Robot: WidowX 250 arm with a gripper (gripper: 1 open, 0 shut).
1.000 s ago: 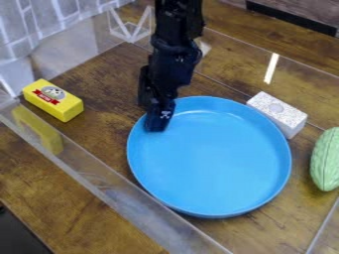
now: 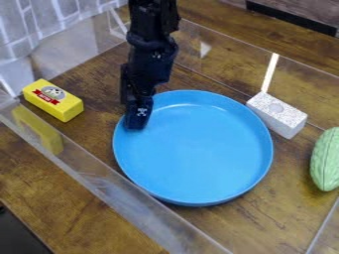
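The black gripper (image 2: 138, 107) reaches down from the top centre to the upper left rim of a large blue plate (image 2: 193, 159), its tips low at that rim. It is dark, and whether anything sits between the fingers is hard to make out.
A yellow box (image 2: 52, 99) with a red label lies at the left, above its reflection in the clear panel. A white block (image 2: 277, 115) is at the right, near a green cabbage-like object (image 2: 324, 159). Bare wood shows behind the plate and at lower left.
The blue plate has moved a little to the left, and the gripper has moved left with it at the rim.
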